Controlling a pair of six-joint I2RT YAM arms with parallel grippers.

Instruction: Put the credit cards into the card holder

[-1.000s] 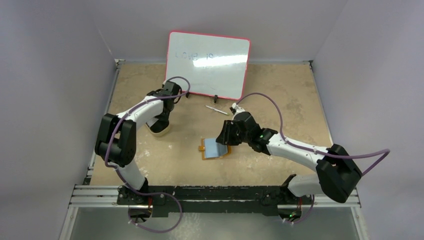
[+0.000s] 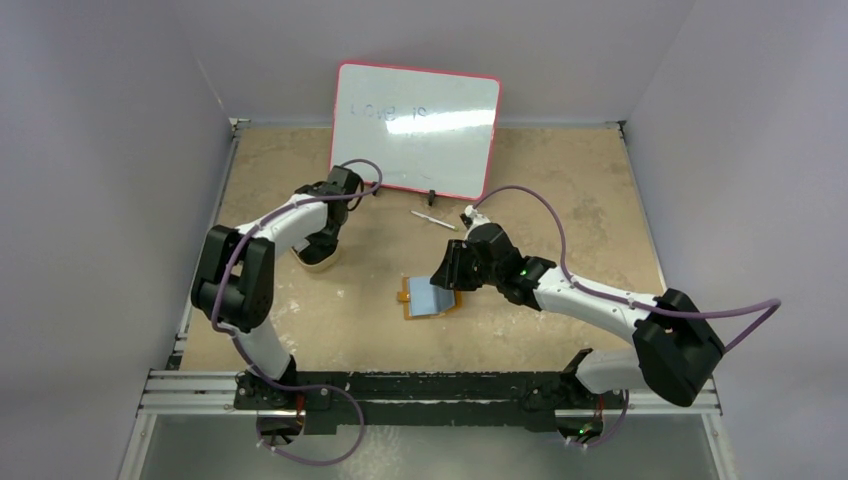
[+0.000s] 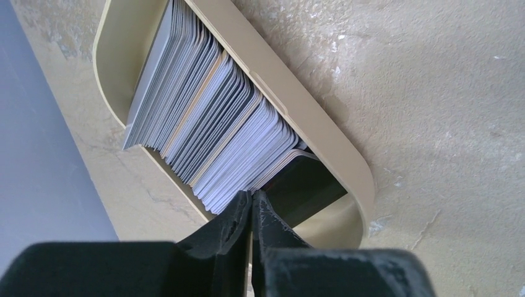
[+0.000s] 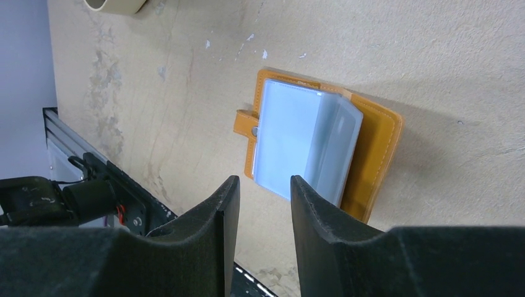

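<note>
A row of cards [image 3: 238, 154] leans inside a beige oval box [image 3: 347, 158], with a dark card [image 3: 303, 189] at the near end of the row. My left gripper is shut over that end, its tips close to the dark card; no card shows between them. Whether the tips touch the cards is hard to tell. On the table lies the brown card holder [image 4: 371, 167], open, with clear pale sleeves [image 4: 297, 133] spread on it. Above its back right corner my right gripper stands open, nothing between its fingers.
A whiteboard [image 2: 415, 125] with a red frame stands at the back, and a white pen [image 2: 434, 220] lies in front of it. Between the box and the card holder the table [image 2: 370, 255] is clear.
My left gripper has dipped slightly toward the near end of the box. The right arm and the card holder have stayed still.
</note>
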